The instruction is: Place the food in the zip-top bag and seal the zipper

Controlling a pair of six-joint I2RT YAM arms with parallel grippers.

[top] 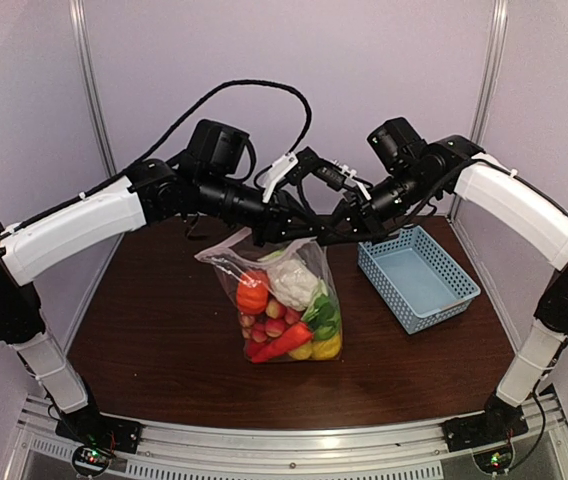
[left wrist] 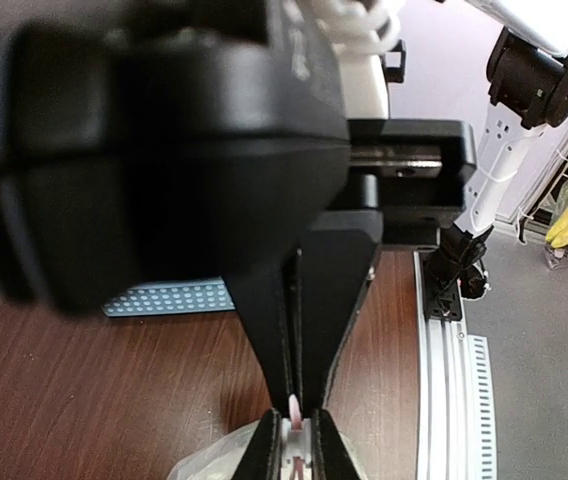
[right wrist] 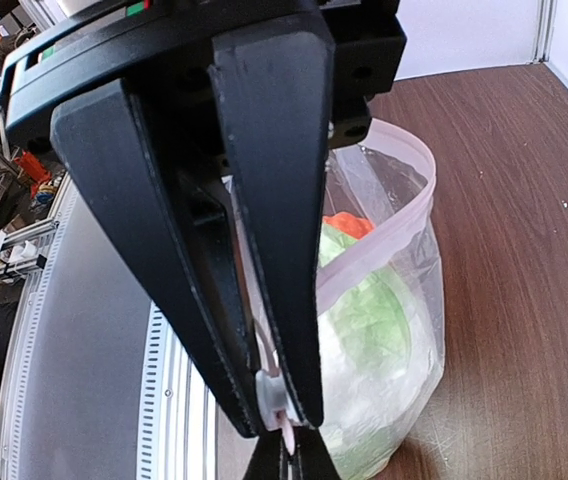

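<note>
A clear zip top bag [top: 274, 330] stands at the table's middle, filled with an orange pepper [top: 252, 292], cauliflower [top: 293, 283], small red produce, a long red pepper, greens and yellow items. Both grippers meet over the bag's upper right. In the left wrist view my left gripper is shut on the white zipper slider and strip. My right gripper is shut at the zipper end, with the pink strip and white slider at its fingertips. The bag's pink-rimmed mouth [right wrist: 414, 170] gapes open on the left side of the top view.
An empty blue basket [top: 414, 275] sits at the right rear of the dark table [top: 154, 330]. The table's left part is clear. Side walls and front rail border the space.
</note>
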